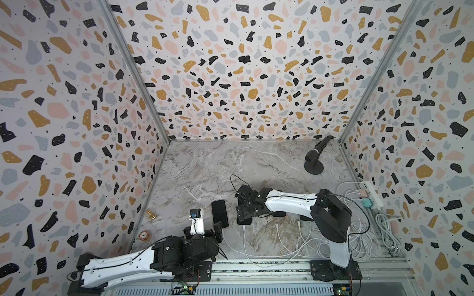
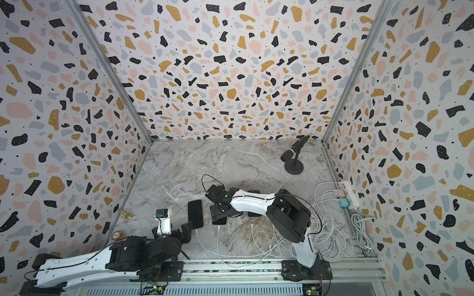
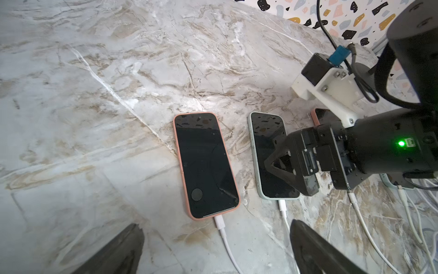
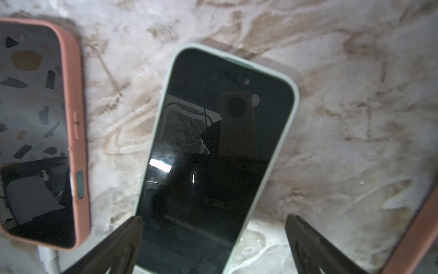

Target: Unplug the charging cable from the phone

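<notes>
A pink-rimmed phone (image 3: pixel 207 164) lies flat, with a white cable plug (image 3: pixel 220 222) seated in its bottom edge. Beside it rests a pale green-rimmed phone (image 3: pixel 269 137), whose own white plug (image 3: pixel 282 205) is also in. My left gripper stands open in front of the pink phone, a finger to either side of its cable, touching nothing. Over the green phone (image 4: pixel 219 150) hovers my right gripper, open and empty, its fingers flanking the phone's lower half. That phone's bottom end falls outside the right wrist view.
More phones with white cables lie to the right, partly hidden by my right arm (image 1: pixel 291 201). Tangled cables (image 1: pixel 360 241) and a power strip (image 1: pixel 371 194) fill the right side. A black stand (image 1: pixel 314 166) is at the back right. The table's back left is clear.
</notes>
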